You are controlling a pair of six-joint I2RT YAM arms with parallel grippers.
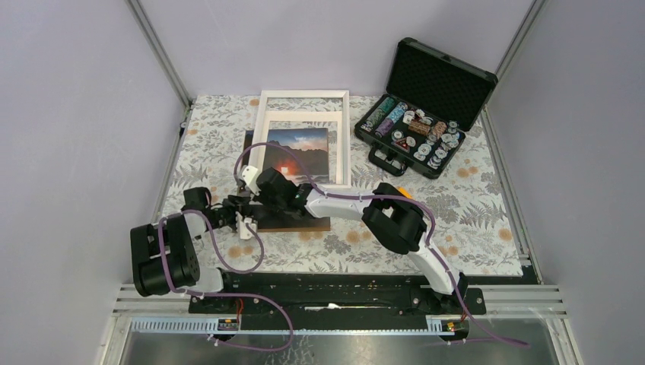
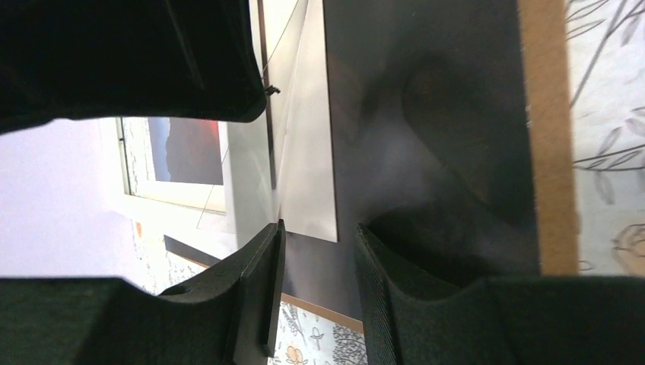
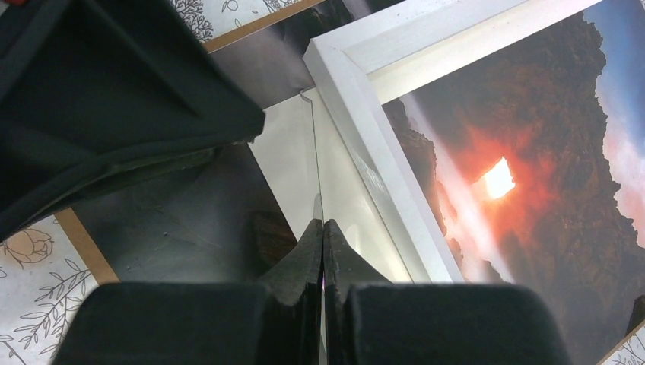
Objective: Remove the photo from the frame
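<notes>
A white frame (image 1: 345, 144) lies on the table, with the sunset photo (image 1: 304, 156) and a cream mat showing inside it. The frame overlaps a dark board (image 1: 293, 222) with a brown edge. My left gripper is part open over that board, the corner of a pale mat strip (image 2: 310, 190) showing just beyond the gap between its fingertips. In the right wrist view, my right gripper has its fingertips together at the seam of the pale strip (image 3: 283, 152), beside the frame's lower bar (image 3: 380, 156). Whether a thin edge sits between them cannot be told.
An open black case (image 1: 414, 137) with poker chips stands at the back right. An orange item (image 1: 405, 192) lies partly behind the right arm. The patterned cloth (image 1: 464, 220) is clear at the front right.
</notes>
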